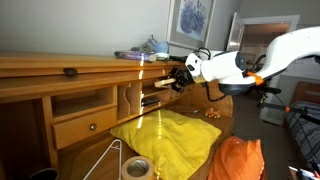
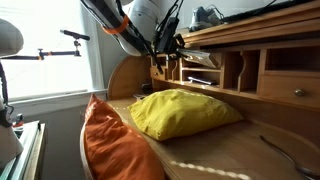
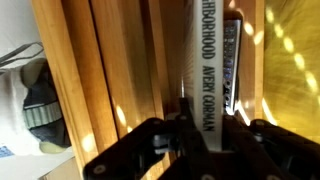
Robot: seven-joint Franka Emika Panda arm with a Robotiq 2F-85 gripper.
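Note:
My gripper is shut on a book (image 3: pixel 208 75), whose pale spine reads "AVERY CORMAN" in the wrist view. The spine runs up from between the dark fingers, in front of the wooden desk cubbies. In exterior view 1 the gripper (image 1: pixel 180 76) is at the upper compartments of the desk, just below the top ledge. Exterior view 2 shows the gripper (image 2: pixel 172 46) with the light-coloured book (image 2: pixel 201 60) reaching out toward the cubbies. How deep the book's far end lies in a compartment, I cannot tell.
A yellow cushion (image 1: pixel 172 140) covers much of the desktop below, and an orange cloth (image 1: pixel 237 158) lies in front. A roll of tape (image 1: pixel 137 168) sits at the near left. Items (image 1: pixel 153 47) crowd the top ledge. Wooden dividers (image 2: pixel 232 68) stand close to the book.

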